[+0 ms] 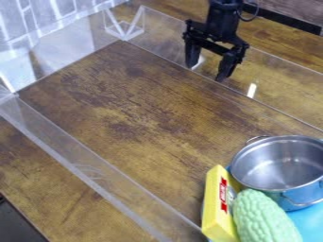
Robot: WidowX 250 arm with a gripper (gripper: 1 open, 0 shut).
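My black gripper (pixel 212 55) is at the top centre of the camera view, low over the wooden surface by the clear barrier, with its fingers spread open. A small white item (pixel 195 59) shows partly behind its left finger; I cannot tell what it is.
A steel pot (pixel 280 170), a yellow box (pixel 217 200) and a green corn-like toy (pixel 263 217) crowd the lower right, on or beside a blue item. Clear plastic walls (pixel 89 170) edge the wooden table (pixel 127 104), whose middle is bare.
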